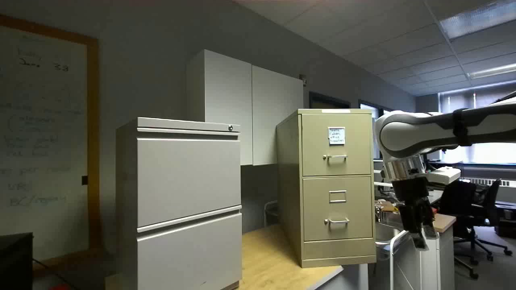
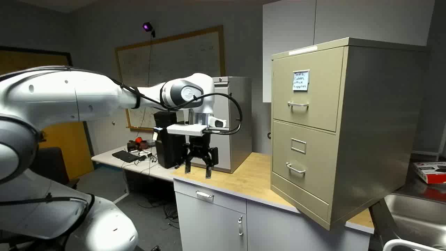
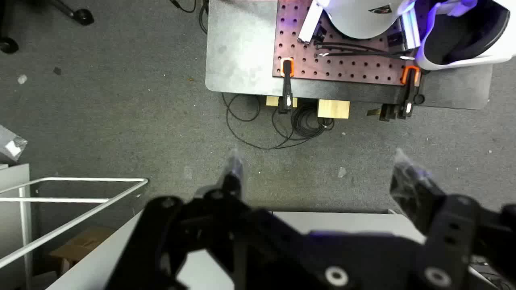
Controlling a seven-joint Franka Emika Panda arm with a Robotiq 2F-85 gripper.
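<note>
My gripper [image 2: 198,172] points downward with its fingers wide apart and nothing between them. In the wrist view both fingers [image 3: 417,186] stand far from each other over bare floor. To its right in exterior view 2 is a beige two-drawer filing cabinet [image 2: 305,146], both drawers closed, with a silver handle on each and a written label on the upper one. Behind the gripper stands a light grey cabinet [image 2: 240,121], its drawers closed in exterior view 1. The gripper touches neither cabinet in view.
Both cabinets rest on a wooden countertop [image 2: 251,177]. A sink [image 2: 418,217] lies right of the beige cabinet, with a white rail [image 1: 392,256] nearby. White wall cupboards [image 1: 276,111] hang behind. My arm's base table [image 3: 242,53] has clamps on its edge; floor lies open before it.
</note>
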